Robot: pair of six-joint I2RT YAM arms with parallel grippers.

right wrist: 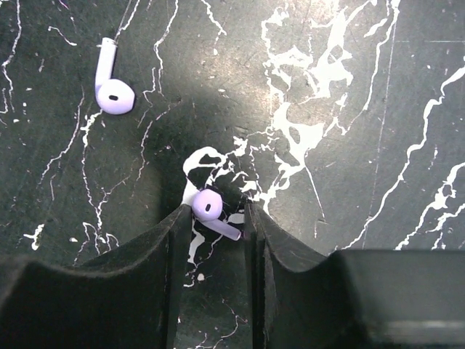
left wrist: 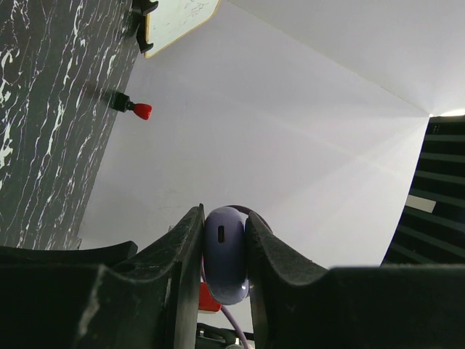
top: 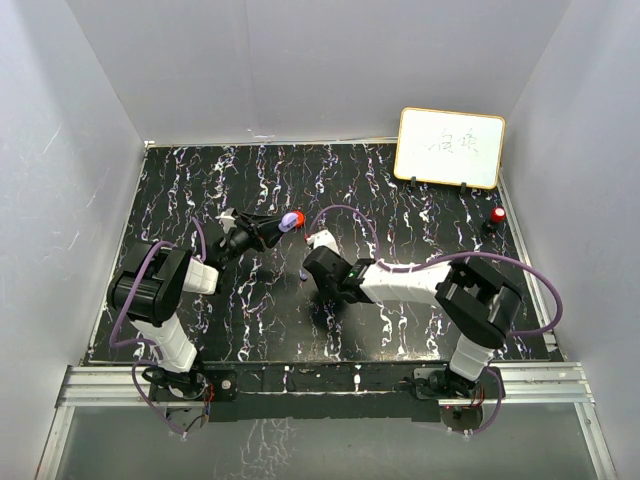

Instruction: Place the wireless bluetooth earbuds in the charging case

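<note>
My left gripper is shut on the lilac charging case, which shows above the table in the top view. In the right wrist view two lilac earbuds lie on the marble top: one at upper left, the other lower, between the fingertips of my right gripper, which stands part open around it. Whether the fingers touch that earbud I cannot tell.
A whiteboard stands at the back right, with a red-topped object below it near the right edge. A red round object is partly behind the case. The back of the table is largely clear.
</note>
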